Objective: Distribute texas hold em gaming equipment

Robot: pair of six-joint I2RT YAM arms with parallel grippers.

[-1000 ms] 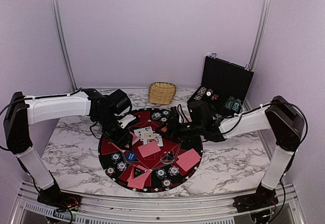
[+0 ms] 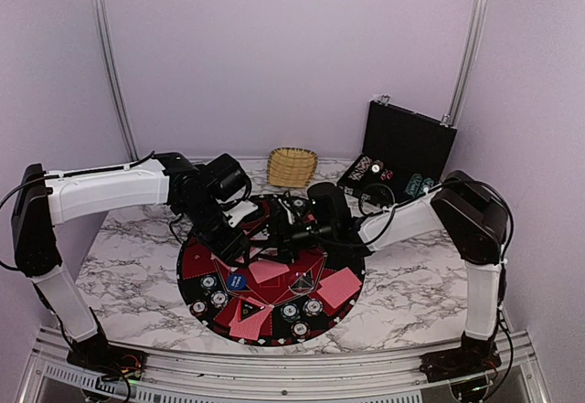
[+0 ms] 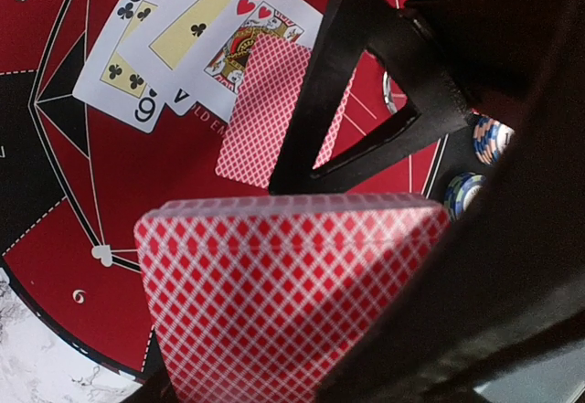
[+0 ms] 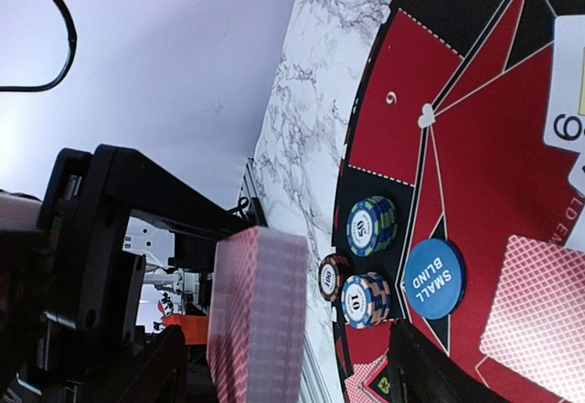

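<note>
My left gripper [image 2: 239,243] is shut on a red-backed card deck [image 3: 283,302], held above the centre of the round poker mat [image 2: 215,325]. My right gripper is open beside that deck, which shows blurred-pink between or just past its fingers in the right wrist view. Below lie face-up cards, a six of clubs [image 3: 110,79], an ace of clubs [image 3: 174,37] and a jack of hearts [image 3: 260,19], with a face-down card pile [image 4: 535,312] and a blue small blind disc [image 4: 434,278] nearby.
Chip stacks [image 4: 370,225] ring the mat, with more face-down cards [image 2: 338,289] at the front right. A wicker basket [image 2: 291,167] stands at the back, an open chip case [image 2: 393,147] at the back right. Bare marble [image 2: 128,284] surrounds the mat.
My right gripper has moved left toward the deck in my left gripper. The left gripper rose and shifted slightly right over the last second, with the right gripper now covering most of the face-up cards in the top view.
</note>
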